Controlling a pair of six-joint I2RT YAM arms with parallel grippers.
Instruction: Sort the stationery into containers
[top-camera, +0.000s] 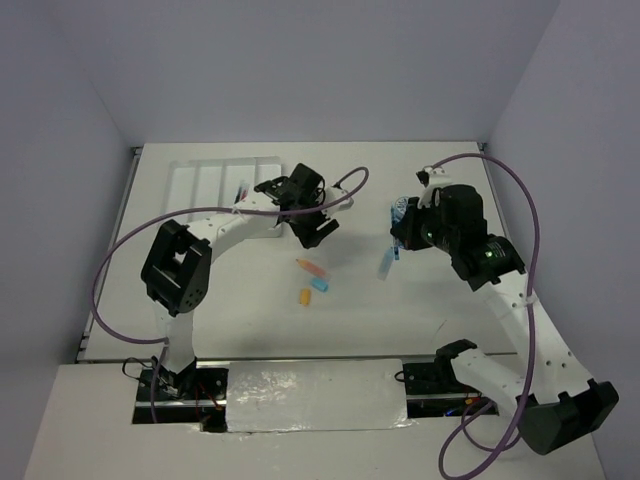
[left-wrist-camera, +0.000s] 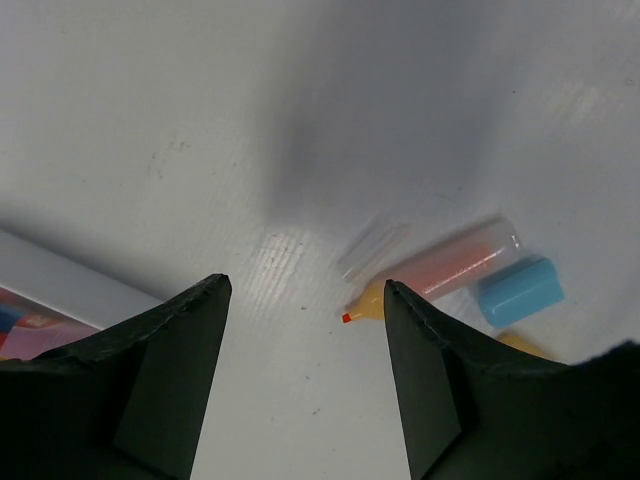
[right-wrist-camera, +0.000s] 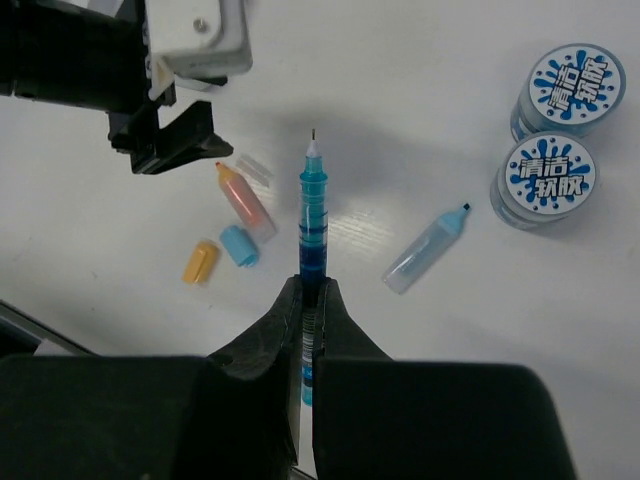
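Observation:
My right gripper is shut on a slim blue pen (right-wrist-camera: 313, 215), held with its pointed tip up in the right wrist view. My left gripper stands open over the table, nothing between its fingers. Ahead to its right in the left wrist view lie an orange marker (left-wrist-camera: 455, 264), a blue cap-like piece (left-wrist-camera: 520, 292) and a partly hidden yellow piece (left-wrist-camera: 522, 345). A pale blue marker (right-wrist-camera: 428, 248) lies near two round lidded jars (right-wrist-camera: 545, 178) (right-wrist-camera: 570, 90). The white compartment tray (top-camera: 222, 166) is partly covered by my left arm.
A small clear piece (left-wrist-camera: 372, 248) lies by the orange marker's tip. The tray's wall (left-wrist-camera: 65, 275) borders the left wrist view. Purple cables (top-camera: 530, 260) loop over both arms. The front middle of the table is clear.

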